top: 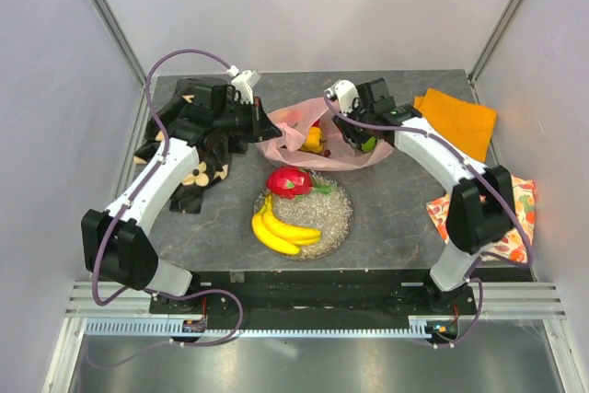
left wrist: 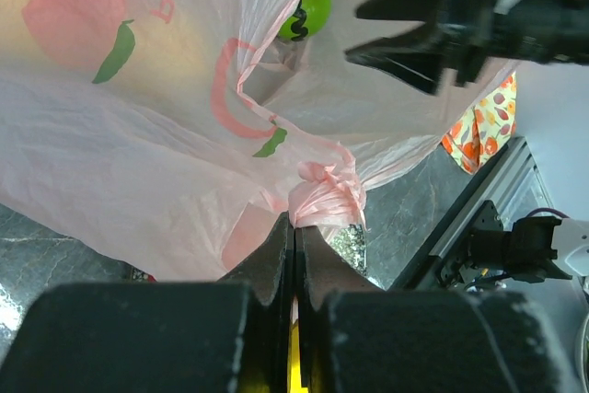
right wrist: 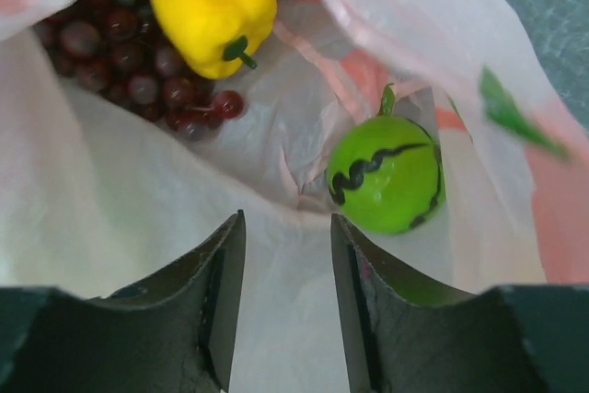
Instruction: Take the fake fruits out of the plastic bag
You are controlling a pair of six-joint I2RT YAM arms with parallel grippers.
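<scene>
The pink plastic bag (top: 330,157) lies open at the back centre. Inside it the right wrist view shows a yellow pepper (right wrist: 212,20), dark red grapes (right wrist: 138,80) and a green fruit with a black squiggle (right wrist: 386,177). My left gripper is shut on the bag's gathered pink edge. My right gripper is over the bag's opening, open, its fingers apart with nothing between them, just short of the green fruit. A grey speckled plate (top: 327,218) in front of the bag holds bananas (top: 281,232) and a red dragon fruit (top: 290,181).
A dark patterned cloth (top: 189,190) lies at the left. An orange cloth (top: 460,121) is at the back right, with a patterned cloth (top: 515,218) before it. Bare counter shows between the plate and the right cloths.
</scene>
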